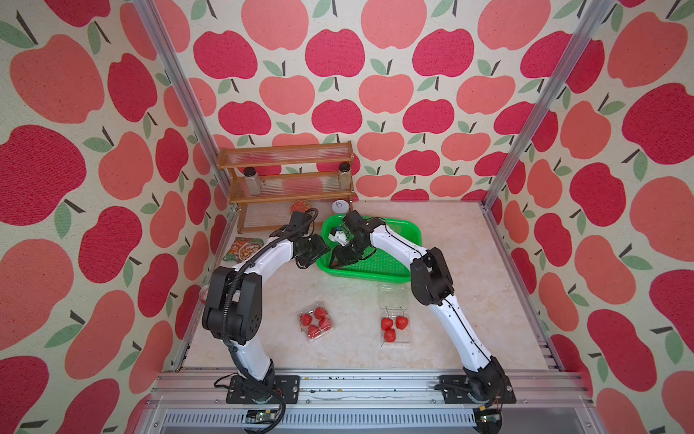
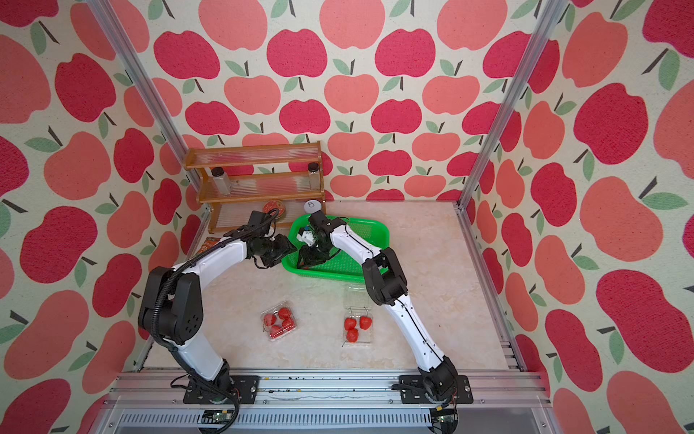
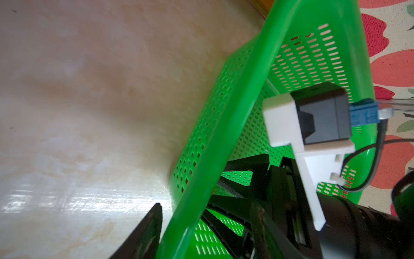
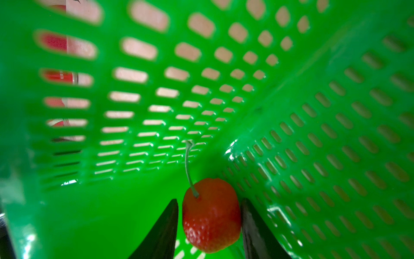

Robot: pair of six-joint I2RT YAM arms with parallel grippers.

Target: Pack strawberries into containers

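Observation:
One red strawberry [image 4: 211, 215] with a green stem sits in a corner of the green basket [image 4: 107, 194], seen in the right wrist view. My right gripper is around it, a finger on each side. The right-hand finger appears to touch the berry; a narrow gap shows at the other. My left gripper is open astride the basket's rim [image 3: 220, 138], one finger outside and one inside. On the table lie a clear container [image 1: 316, 321] with several strawberries and a clear container [image 1: 394, 329] with three; the latter's lid [image 1: 392, 295] is open.
Behind the left arm stands a wooden shelf [image 1: 292, 188] with two jars. A patterned packet [image 1: 243, 249] lies at the left. Both grippers are close together at the basket's left end. The table's right side is clear.

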